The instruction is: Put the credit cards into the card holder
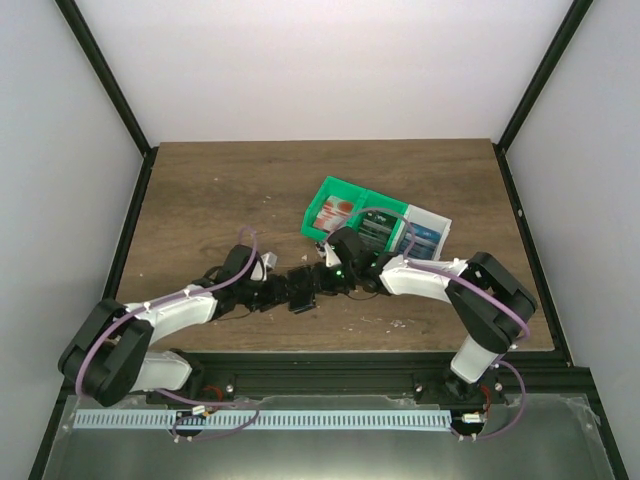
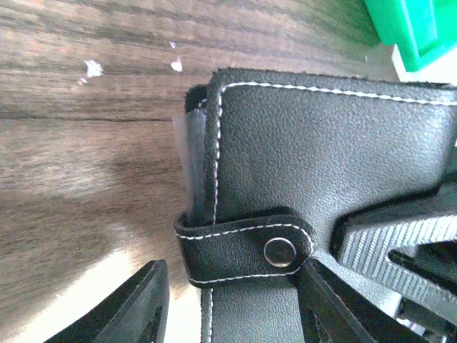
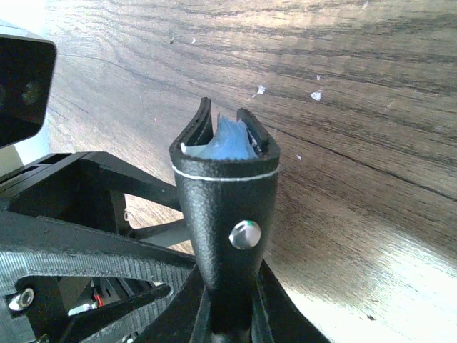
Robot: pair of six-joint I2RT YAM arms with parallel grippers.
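Between my two grippers is the black leather card holder point(image 1: 301, 288), with white stitching and a strap closed by a silver snap point(image 2: 279, 252). My right gripper is shut on the holder's edge. Bluish clear plastic point(image 3: 230, 143) shows in the holder's end, between its two covers. The left gripper is open at the strap side, its fingers point(image 2: 136, 307) standing apart near the strap. Reddish cards point(image 1: 333, 213) and dark cards point(image 1: 376, 230) lie in the green bins, bluish cards point(image 1: 421, 242) in the white bin.
The green bins point(image 1: 326, 186) and the white bin point(image 1: 445, 222) stand behind my right arm, toward the middle right of the wooden table. The table's left and back parts are clear. Both grippers are very close to each other.
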